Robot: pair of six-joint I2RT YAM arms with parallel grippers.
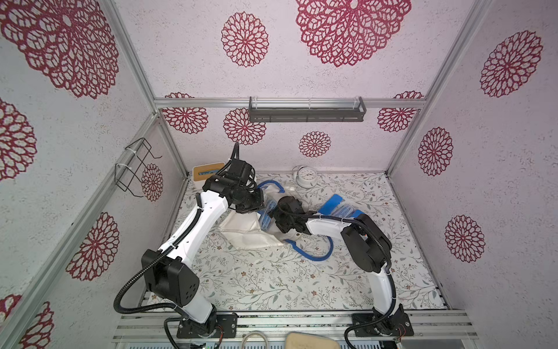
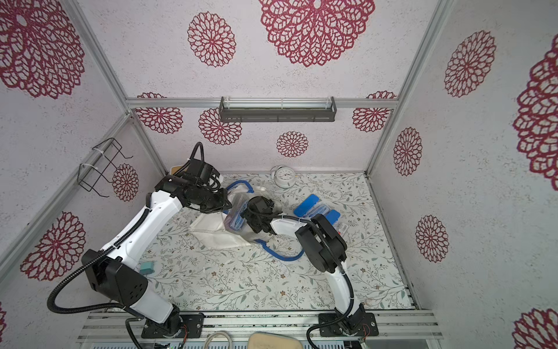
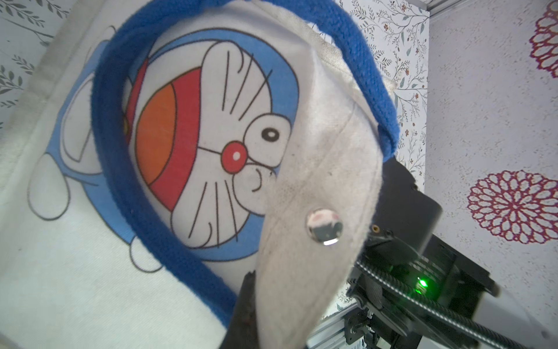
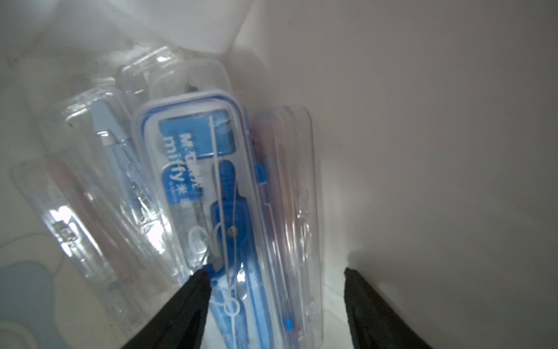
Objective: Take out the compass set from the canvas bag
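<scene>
The canvas bag (image 3: 69,273) lies open mid-table, printed with a cartoon cat face and trimmed with blue handles (image 3: 110,145). My left gripper (image 1: 257,203) is shut on the bag's white canvas edge (image 3: 316,168). My right gripper is open inside the bag, its fingertips over the clear cases. The blue-and-white compass set (image 4: 215,221), labelled miffy, lies between other clear plastic cases (image 4: 87,226), its lower end under the right fingertips.
More blue-and-clear cases (image 1: 330,203) lie right of the bag. A white round object (image 1: 305,176) and a tan box (image 1: 206,168) stand at the back. The front table is clear but for a small teal block at the left.
</scene>
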